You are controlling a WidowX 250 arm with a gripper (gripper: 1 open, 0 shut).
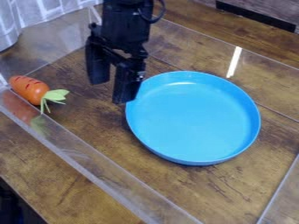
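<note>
The black gripper (111, 81) hangs over the wooden table, just left of a blue plate (193, 118), its two fingers apart and nothing seen between them. An orange toy carrot (28, 87) with green leaves lies at the left, apart from the gripper, to its lower left.
Clear plastic walls (70, 153) border the table area, one running along the lower left near the carrot. A white cloth-like object (12, 17) is at the top left. Bare wood (82, 122) shows between carrot and plate.
</note>
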